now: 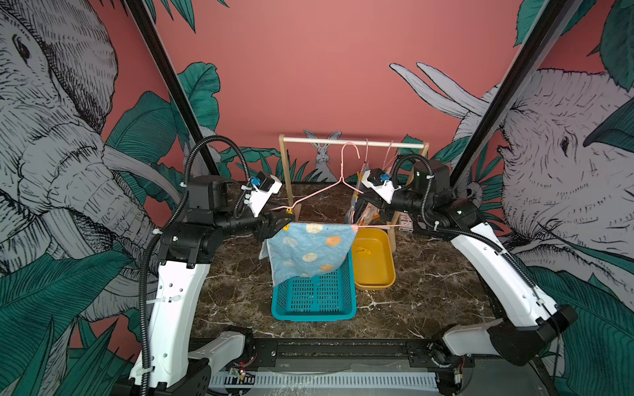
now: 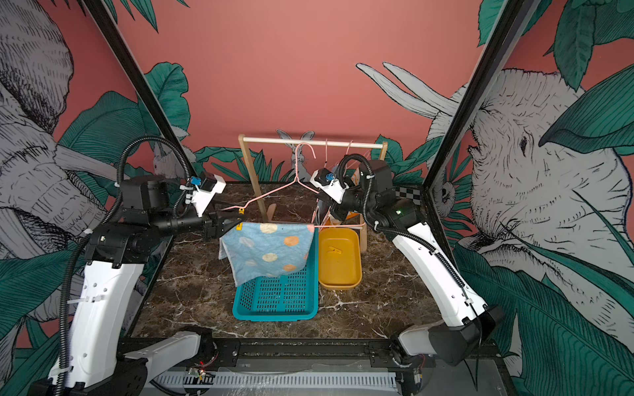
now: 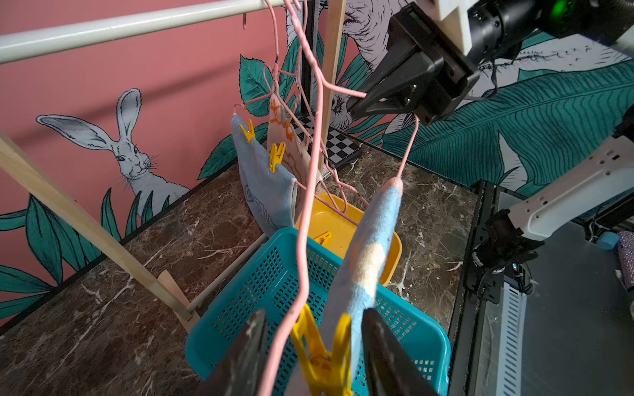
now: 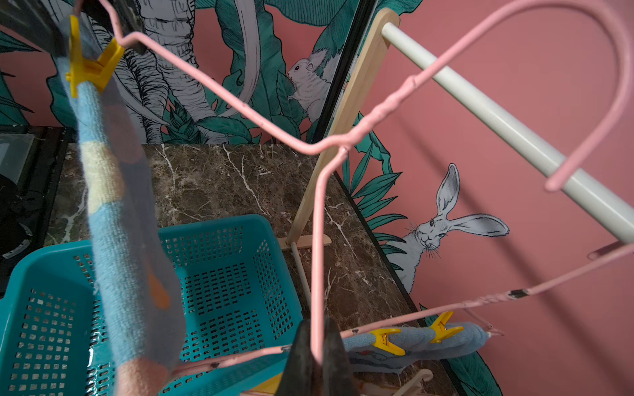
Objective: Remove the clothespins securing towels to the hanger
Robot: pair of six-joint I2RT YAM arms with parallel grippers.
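A pink wire hanger carries a light blue spotted towel on its lower bar. At the towel's left end sits a yellow clothespin, its upper handles spread apart. My left gripper is open around this clothespin, one finger on either side, with a gap to each in the left wrist view; the hanger wire also runs between the fingers. On the opposite side, my right gripper is shut on the hanger's sloping arm. No clothespin shows at the towel's right end in the left wrist view.
Under the towel lies a teal basket; right of it, a yellow tray holds a loose yellow clothespin. Behind, a rack bears more hangers, with a grey-blue towel under two yellow clothespins. Dark countertop is free at right.
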